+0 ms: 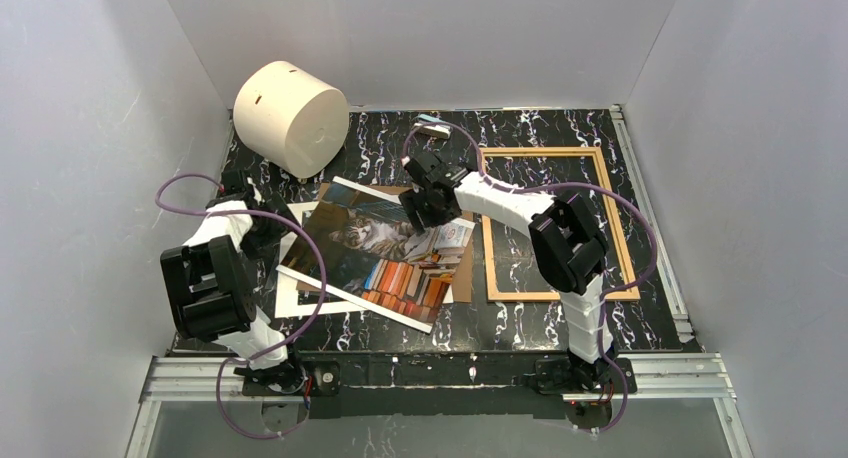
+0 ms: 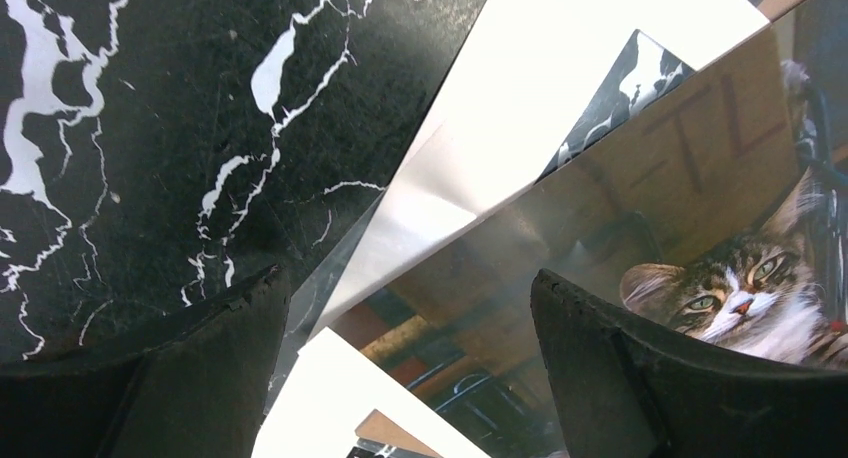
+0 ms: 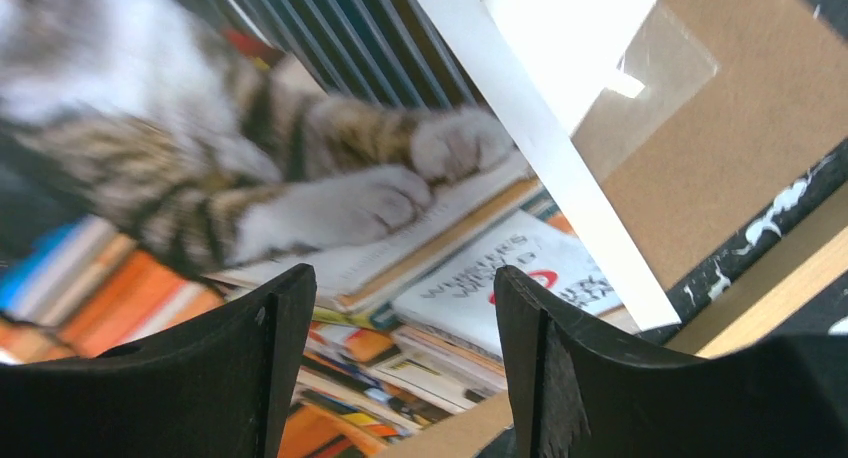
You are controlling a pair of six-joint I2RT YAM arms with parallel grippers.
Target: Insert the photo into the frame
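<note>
The cat photo [image 1: 350, 253] with white borders lies tilted on the table, over a white mat [image 1: 288, 296] and a brown backing board [image 1: 462, 278]. At the photo's left corner hovers my left gripper, its fingers apart and nothing between them. In the left wrist view a photo edge and the white mat show in the gap. My right gripper is over the photo's right part, fingers apart, with printed books in view beneath. The empty wooden frame [image 1: 606, 183] lies flat at the right.
A large cream cylinder [image 1: 270, 108] lies on its side at the back left. A small pale-blue and white object [image 1: 432, 128] sits at the back middle. The purple cables [image 1: 318, 268] loop over the workspace. Bare table shows inside the frame.
</note>
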